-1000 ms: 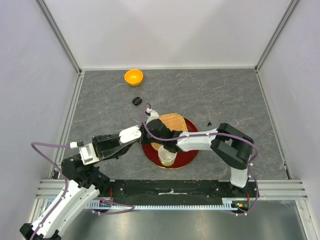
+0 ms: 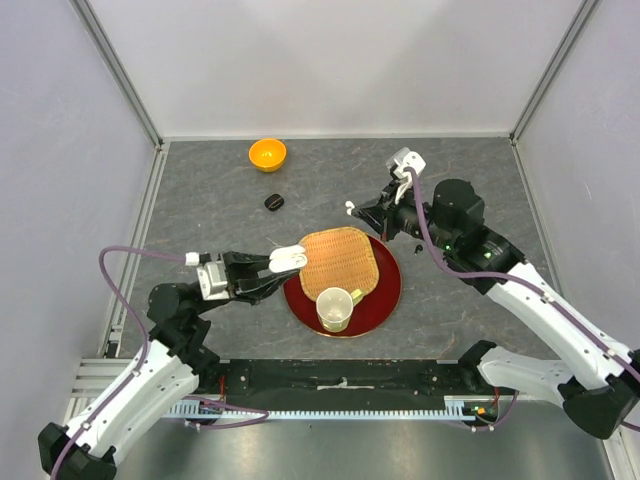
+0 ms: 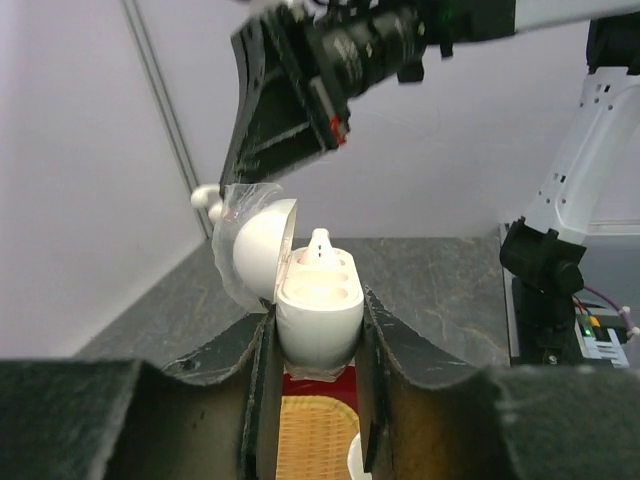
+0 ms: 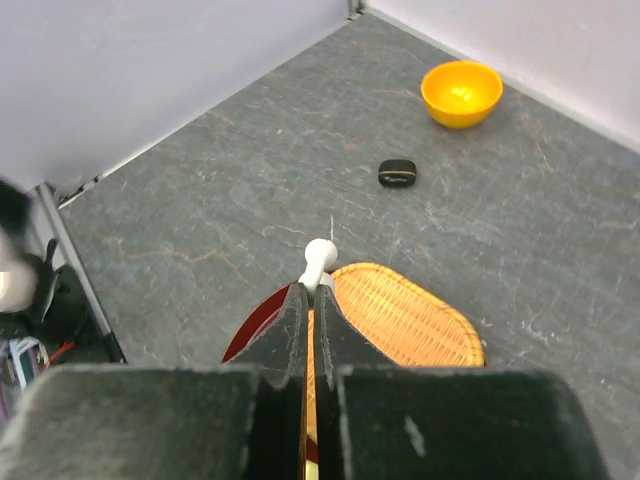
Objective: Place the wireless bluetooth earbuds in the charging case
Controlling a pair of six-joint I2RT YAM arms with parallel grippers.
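My left gripper point(image 2: 276, 276) is shut on the white charging case point(image 3: 320, 310), which sits between its fingers with the lid raised. A bit of clear film clings to the lid. A white earbud sticks up from the top of the case body. Over to the right and farther back, my right gripper is shut on a small white earbud point(image 4: 318, 256), whose rounded end sticks out beyond the fingertips. In the left wrist view this earbud point(image 3: 204, 196) appears left of the lid, well apart from the case. The pinched part of the earbud is hidden.
Below the arms lie a red plate point(image 2: 390, 293), a woven tray point(image 2: 338, 260) and a white cup point(image 2: 334, 309). A black oval object point(image 2: 274, 202) and a yellow bowl point(image 2: 267, 154) rest toward the back. Bare grey table surrounds them.
The right gripper has moved away from the case, right and back, with the earbud in it. Lately the left gripper has shifted slightly right with the case.
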